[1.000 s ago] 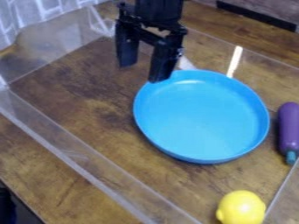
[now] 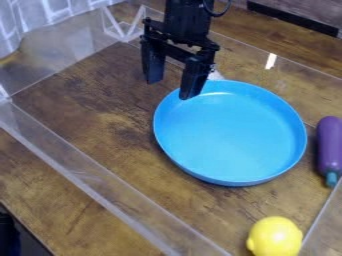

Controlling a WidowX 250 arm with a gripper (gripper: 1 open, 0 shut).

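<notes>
My black gripper (image 2: pixel 173 72) hangs over the back of the workspace, just above and behind the back-left rim of a large blue plate (image 2: pixel 229 140). Its two fingers stand apart, open, with nothing seen between them. A small pale object at the plate's back edge is partly hidden behind the gripper.
A purple eggplant (image 2: pixel 330 150) lies right of the plate at the frame's edge. A yellow lemon (image 2: pixel 275 236) sits at the front right. The wooden floor (image 2: pixel 83 110) left of the plate is clear, bounded by clear plastic strips.
The gripper has shifted slightly over the last second and appears a little smaller or farther back. The plate, eggplant and lemon stay where they were.
</notes>
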